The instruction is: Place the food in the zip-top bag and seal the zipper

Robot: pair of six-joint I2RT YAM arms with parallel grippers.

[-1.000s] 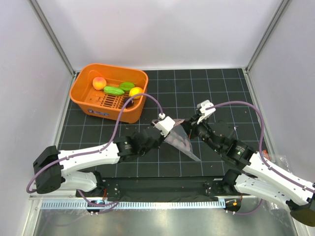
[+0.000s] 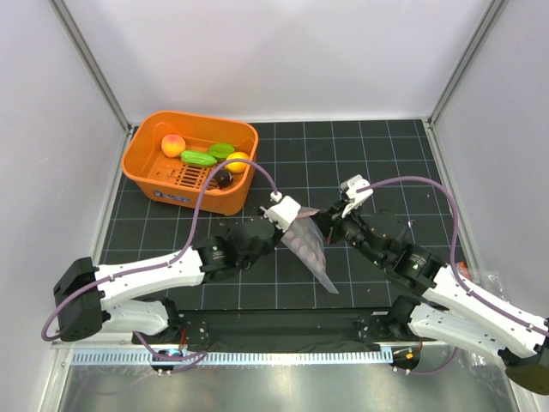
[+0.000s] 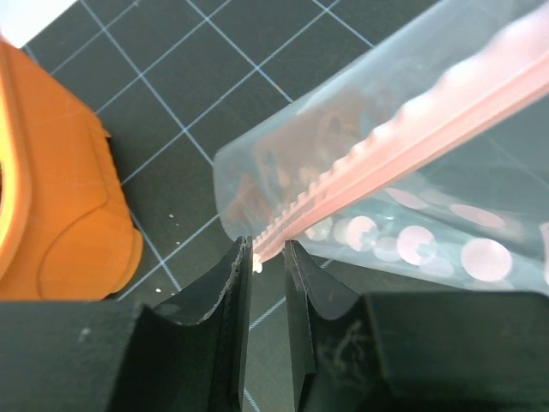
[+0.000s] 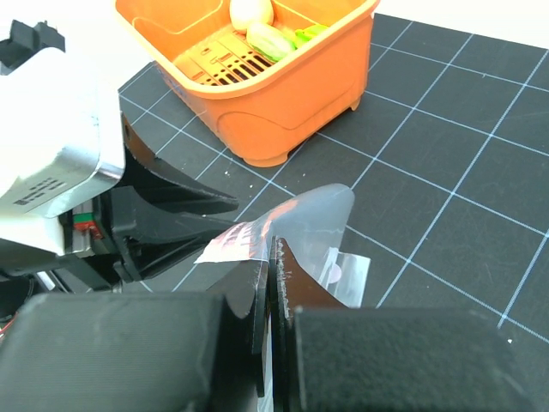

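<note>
A clear zip top bag (image 2: 309, 249) with a pink zipper strip hangs between the two grippers. In the left wrist view my left gripper is shut on one end of the pink zipper (image 3: 403, 142). My right gripper is shut on the bag's top, whose folded flap (image 4: 304, 223) rises above its fingers. The food lies in an orange basket (image 2: 184, 193) at the back left: a peach (image 2: 172, 145), a green cucumber (image 2: 197, 158), a green item (image 2: 220, 149), a yellow fruit (image 2: 237, 160) and a dark one (image 2: 224, 178).
Dark gridded mat (image 2: 369, 154) is clear at the back right. The basket stands close behind the left arm. A clear crumpled item (image 2: 489, 283) lies at the far right edge.
The left gripper has shifted slightly left over the last second, and the hanging bag's lower tip has swung left and down. The right arm looks almost unmoved.
</note>
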